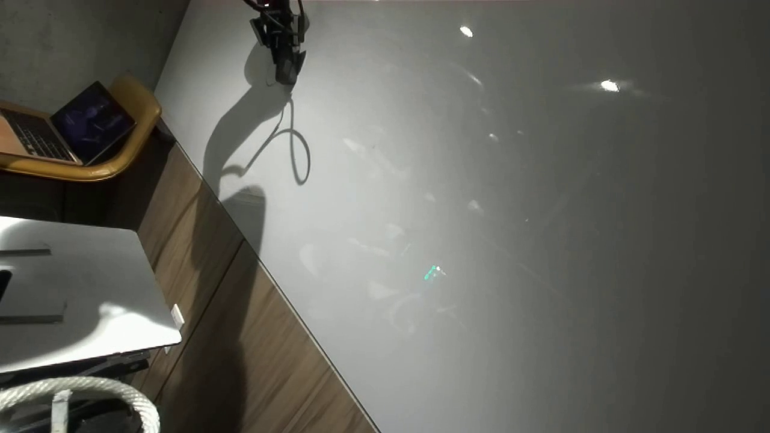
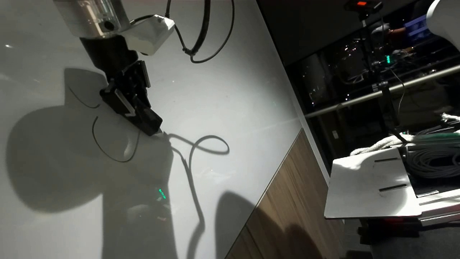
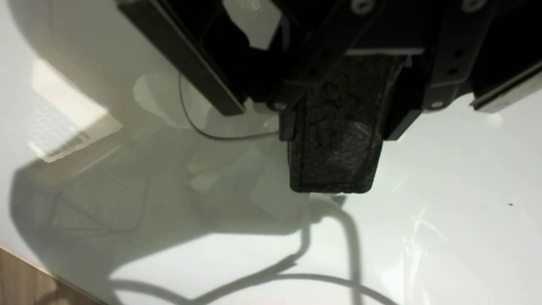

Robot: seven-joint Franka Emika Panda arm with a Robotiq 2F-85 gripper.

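A dark, rectangular, eraser-like block (image 3: 338, 147) is clamped between the black fingers of my gripper, which is shut on it. In exterior view 2 the gripper (image 2: 133, 108) slants down with the block (image 2: 151, 123) at its tip, close over a white surface (image 2: 241, 95). Whether the block touches that surface, I cannot tell. A thin dark curved line (image 2: 107, 155) runs on the white surface beside the gripper. The wrist view shows this line (image 3: 218, 137) left of the block, one end passing behind the finger. At the top of exterior view 1 the gripper (image 1: 285, 58) is small.
Wood-grain panels (image 1: 289, 346) border the white surface. Beyond them are a laptop (image 1: 94, 122) on a yellow chair (image 1: 148, 108), a white slotted plate (image 1: 86, 288) and a white rope (image 1: 108, 386). The white surface right of the gripper is free of objects.
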